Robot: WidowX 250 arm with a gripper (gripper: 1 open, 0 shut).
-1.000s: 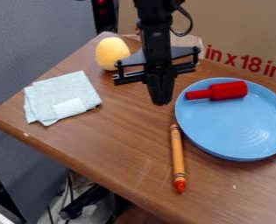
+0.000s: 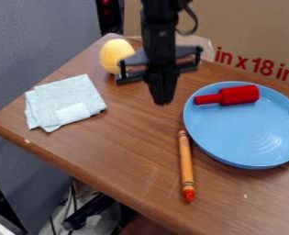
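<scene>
My gripper (image 2: 161,81) hangs above the wooden table, just left of a blue plate (image 2: 245,138) that holds a red cylindrical object (image 2: 238,95). An orange crayon (image 2: 186,165) lies beside the plate. A light blue folded cloth (image 2: 63,99) is on the left, and a yellow round object (image 2: 115,55) sits behind, left of the gripper. Whether the fingers are open or shut is unclear.
A cardboard box (image 2: 257,41) stands at the back right. The table (image 2: 110,156) has bare space in the middle and front. Its left edge drops to a grey area.
Over the last second the gripper has moved slightly left and shifted a little in height. The objects on the table look unchanged.
</scene>
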